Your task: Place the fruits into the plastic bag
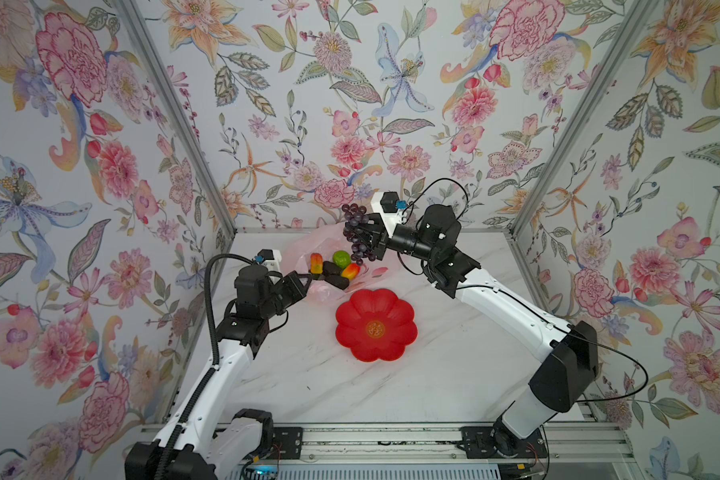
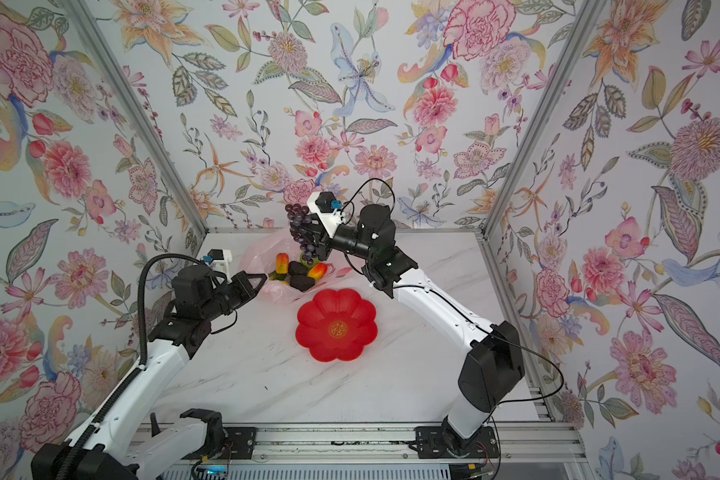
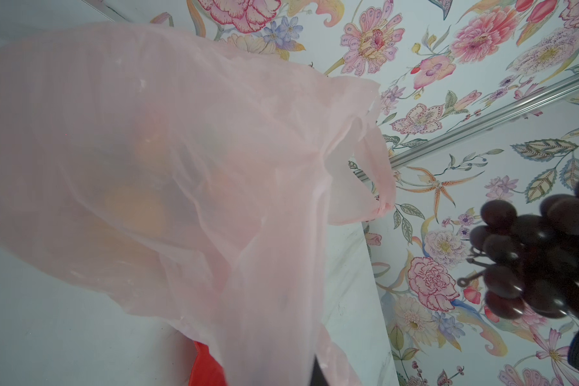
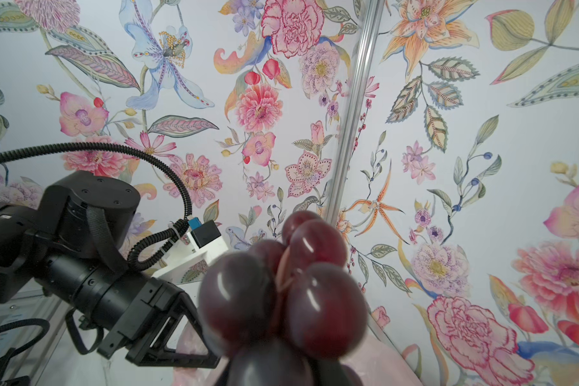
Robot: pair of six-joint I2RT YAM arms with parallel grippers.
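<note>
The pink translucent plastic bag (image 1: 297, 249) lies open at the back of the table. In it are a green fruit (image 1: 341, 259), red-yellow fruits (image 1: 349, 271) and dark fruits (image 1: 333, 269). My left gripper (image 1: 309, 277) is shut on the bag's near-left edge; in the left wrist view, the bag's film (image 3: 270, 270) stretches down to its fingers. Above the bag's right side hangs a bunch of dark purple grapes (image 1: 353, 212), with my right gripper (image 1: 363, 232) shut on it. Large grapes (image 4: 325, 308) hide the right fingertips in the right wrist view.
An empty red flower-shaped bowl (image 1: 358, 340) stands at the middle of the table, just in front of the bag. The marble-patterned table (image 1: 456, 360) is clear to the right and in front. Floral walls enclose the back and sides.
</note>
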